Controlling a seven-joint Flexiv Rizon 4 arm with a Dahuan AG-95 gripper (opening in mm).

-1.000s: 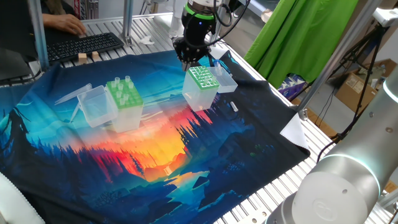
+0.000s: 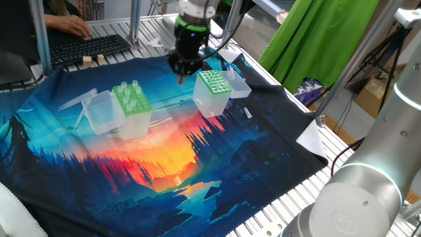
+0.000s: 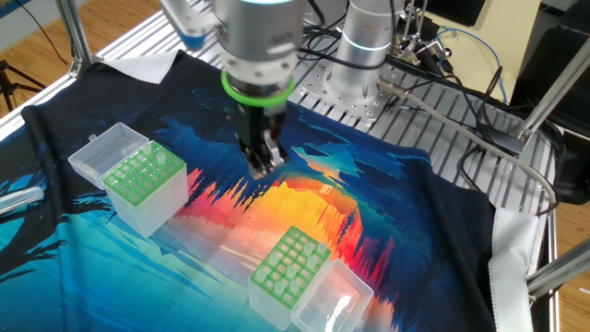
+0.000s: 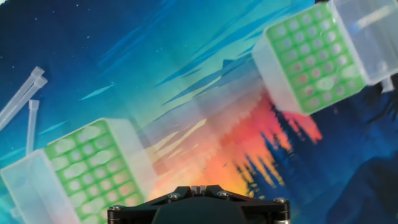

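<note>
My gripper [image 2: 181, 79] hangs above the cloth between two tip boxes, clear of both. Its fingers meet at the bottom of the wrist view [image 4: 198, 190], shut, with nothing showing between them. One clear box with a green rack [image 2: 131, 99] has several pipette tips standing up from it; its open lid [image 2: 103, 112] lies to the left. The other green-topped box [image 2: 214, 82] has its open lid [image 2: 238, 85] behind it to the right. In exterior view 2 this second rack [image 3: 144, 173] seems to hold a tip near its far corner.
Loose clear tips [image 4: 32, 118] lie beyond the left box's lid. A small white piece [image 2: 247, 112] rests on the dark cloth. Bare patterned cloth [image 2: 174, 161] stretches across the front. A person's hand [image 2: 69, 25] is at a keyboard [image 2: 91, 49] at the back.
In exterior view 1 my gripper has swung left, away from above the right box's back edge to the gap between the boxes. Both boxes are where they were.
</note>
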